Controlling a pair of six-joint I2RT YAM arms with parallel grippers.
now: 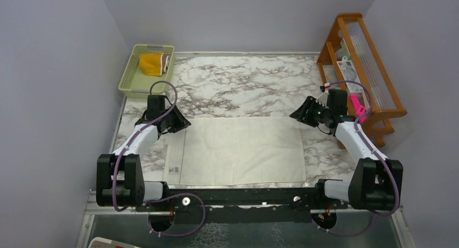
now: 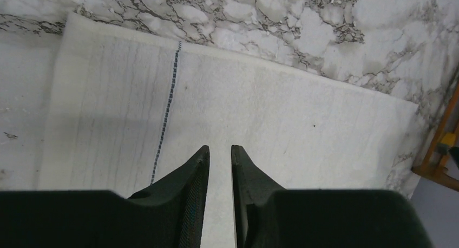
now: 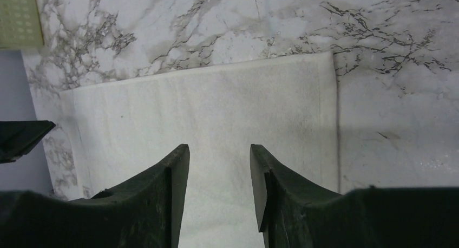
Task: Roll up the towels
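Observation:
A white towel (image 1: 238, 150) lies spread flat on the marble table, reaching nearly to its front edge, with a thin striped band along its left side. My left gripper (image 1: 183, 123) hangs over the towel's far left corner; in the left wrist view its fingers are part open, with nothing visible between them but the towel below. My right gripper (image 1: 297, 113) hangs at the far right corner, its fingers parted over the towel in the right wrist view, holding nothing.
A green basket (image 1: 129, 80) with a yellow cloth (image 1: 151, 65) stands at back left. A wooden rack (image 1: 379, 64) stands along the right. The back middle of the table (image 1: 243, 80) is bare marble.

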